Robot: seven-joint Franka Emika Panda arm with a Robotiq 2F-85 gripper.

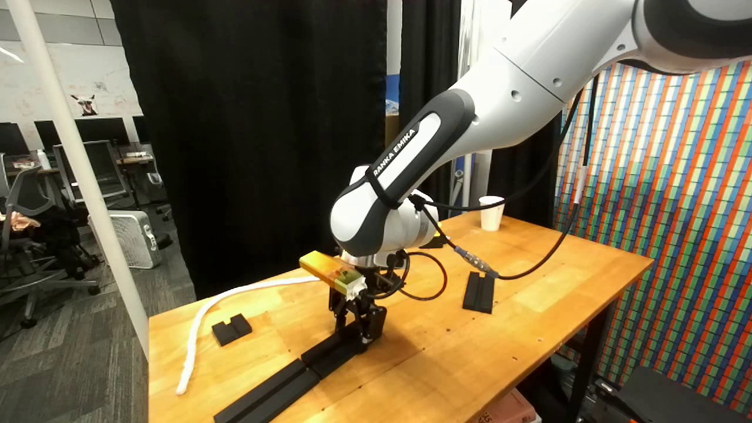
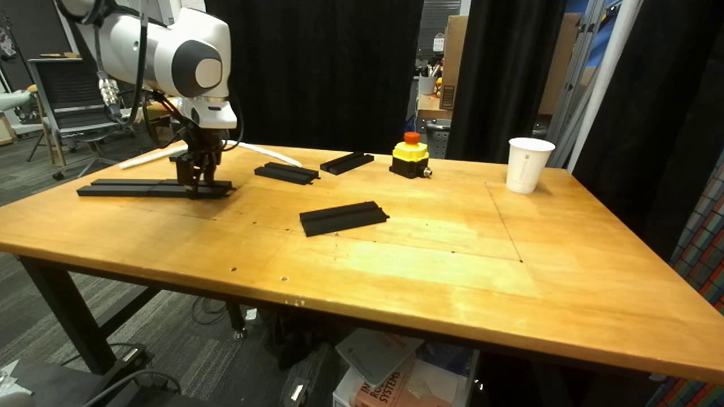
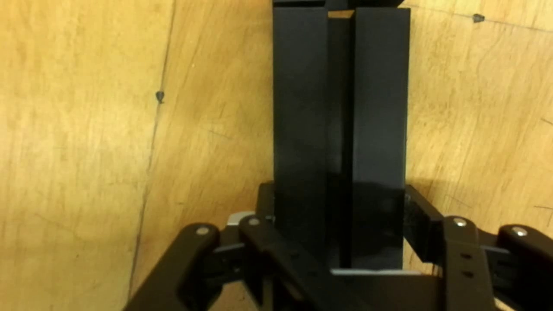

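Note:
A black grooved track piece (image 3: 381, 103) lies flat on the table, with my gripper shut on it, one finger against each long side. In the wrist view its far end meets another black piece (image 3: 299, 3) at the top edge. Exterior view 1 shows the held piece (image 1: 328, 356) in line with a longer black track (image 1: 271, 395); only a thin seam shows between them, and I cannot tell whether they are fully joined. My gripper (image 2: 197, 183) stands over the right end of this row in exterior view 2.
Loose black pieces lie on the table: one near the middle (image 2: 344, 218), two farther back (image 2: 286, 173) (image 2: 347, 162), and a short one (image 1: 232, 329). A white cord (image 1: 194, 338), an emergency stop button (image 2: 410, 156) and a paper cup (image 2: 528, 165) stand clear of the gripper.

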